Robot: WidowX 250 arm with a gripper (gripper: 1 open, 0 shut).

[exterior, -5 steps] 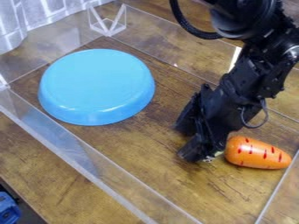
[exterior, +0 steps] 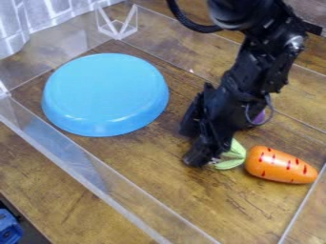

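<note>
The black robot gripper (exterior: 207, 143) is low over the wooden floor at the centre right, its fingertips by the pale green top (exterior: 231, 158) of an orange toy carrot (exterior: 279, 165) with red marks. Its dark fingers hide part of the green top, and whether they are open or closed on it is unclear. A small purple object (exterior: 260, 116) is partly hidden behind the arm.
A blue plate (exterior: 105, 93), apparently upside down, lies to the left on bare wood. Clear plastic walls (exterior: 71, 172) edge the area, and a blue item (exterior: 7, 227) is at the lower left outside.
The gripper has risen slightly and shifted left, uncovering more of the carrot's green top. The carrot and plate look unmoved.
</note>
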